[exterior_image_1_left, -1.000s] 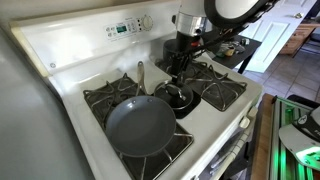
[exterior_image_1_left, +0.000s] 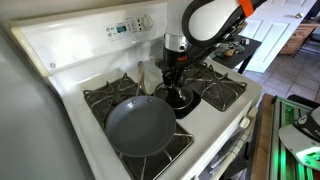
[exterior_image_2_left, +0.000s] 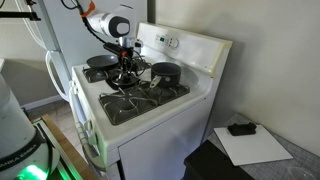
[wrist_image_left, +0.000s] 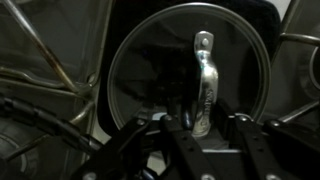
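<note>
A round glass lid (wrist_image_left: 145, 75) with a dark see-through pane and a steel rim fills the middle of the wrist view. Its shiny arched metal handle (wrist_image_left: 207, 72) stands up from the glass. My gripper is low over the lid, its dark fingers on either side of the handle's near end. Whether the pads touch the handle is too dark to tell. In exterior view 1 the lid (exterior_image_1_left: 182, 98) lies level at the centre of the stove, with the arm directly above it.
A large dark frying pan (exterior_image_1_left: 140, 125) sits left of the lid. In exterior view 2, a dark pot (exterior_image_2_left: 166, 74) stands near the back panel. The near burner grate (exterior_image_2_left: 130, 100) is bare, and a white sheet (exterior_image_2_left: 254, 145) lies at the right.
My arm has come down and inward over the lid, hiding more of its handle in exterior view 1. The lid and frying pan have stayed where they were.
</note>
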